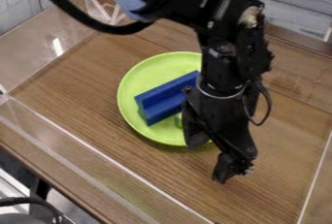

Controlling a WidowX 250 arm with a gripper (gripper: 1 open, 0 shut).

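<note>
A green plate [140, 80] rests on the wooden table, holding a blue rectangular block [161, 98] that lies diagonally. A smaller green item [180, 119] shows below the block, partly hidden by my gripper [213, 150]. The dark gripper is open and hangs over the right edge of the plate, its fingers spread down toward the plate and the bare table. What lies directly between the fingers is hard to make out behind the black housing.
Bare wooden table [91, 112] surrounds the plate, with clear raised edges at the left and front. A pale wall stands at the back, and black cables arch overhead.
</note>
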